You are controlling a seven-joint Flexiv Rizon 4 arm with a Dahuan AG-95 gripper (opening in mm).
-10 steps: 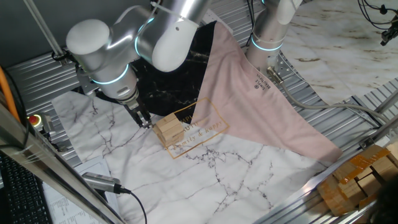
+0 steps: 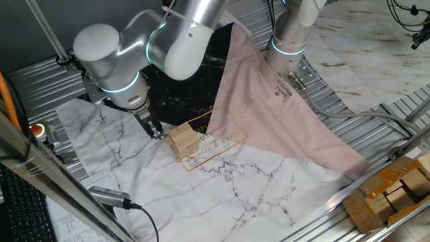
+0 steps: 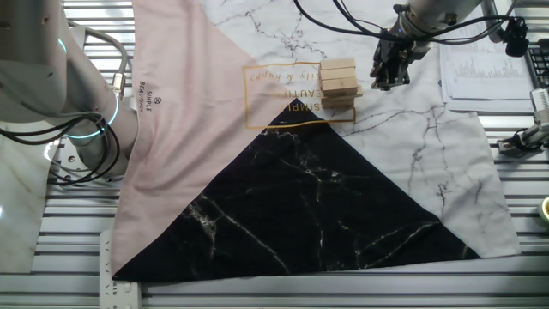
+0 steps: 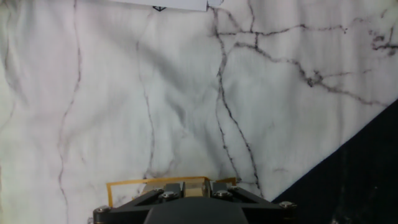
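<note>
A stack of light wooden blocks [image 2: 182,140] rests on the marble-patterned cloth, over the gold-framed lettering. In the second exterior view, the same stack [image 3: 339,79] has its blocks laid in layers, slightly out of line. My gripper [image 2: 156,134] points down just beside the stack. A small gap separates the gripper [image 3: 390,75] from the blocks in the second exterior view. Along the bottom of the wrist view, the gripper has its fingers apart, and a strip of pale wood shows in the gap. The finger ends are hard to make out there.
A taped cardboard box [image 2: 368,210] holding wooden pieces stands at the right edge. My arm's base [image 2: 285,57] rises behind the pink part of the cloth. Papers [image 3: 485,73] and a keyboard lie off the cloth. Wide cloth areas around the stack are clear.
My arm has barely shifted, and the stack stays where it was. A dark shape at the lower right corner, by the cardboard box, has gone from view.
</note>
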